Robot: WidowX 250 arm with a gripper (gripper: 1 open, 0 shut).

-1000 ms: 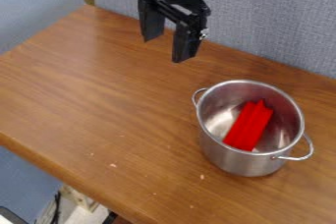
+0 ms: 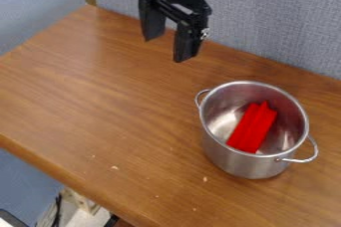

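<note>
A steel pot [image 2: 224, 149] with two wire handles stands at the right of the wooden table. A red elongated object [image 2: 252, 127] lies inside it, tilted along the pot's depth. My black gripper [image 2: 170, 34] hangs above the back of the table at top centre, up and left of the pot, open, with nothing seen between its fingers.
The left and middle of the table are bare. A grey textured wall [image 2: 280, 22] runs behind the table. Dark cables and parts show past the table's edge at the bottom left.
</note>
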